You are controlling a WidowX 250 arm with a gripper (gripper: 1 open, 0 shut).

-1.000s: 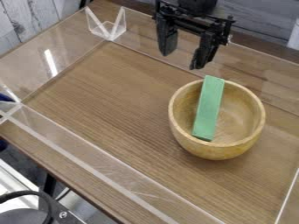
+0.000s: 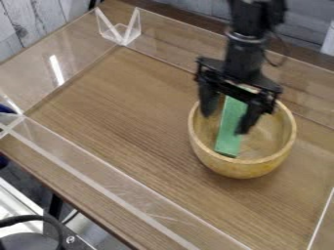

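My gripper (image 2: 235, 93) hangs down from the top of the view over a round wooden bowl (image 2: 261, 156), its dark fingers apart at the bowl's back rim. A green oblong block (image 2: 231, 135) lies inside the bowl, just below the gripper. The fingertips are blurred, and I cannot tell whether they touch the block.
A clear plastic piece (image 2: 119, 27) stands at the back left of the wooden table (image 2: 104, 117). The table's left and middle are clear. A dark round object (image 2: 29, 236) is at the lower left corner, off the tabletop.
My gripper has come down and forward from the back of the table, and over to the right above the bowl. The bowl and block look unmoved.
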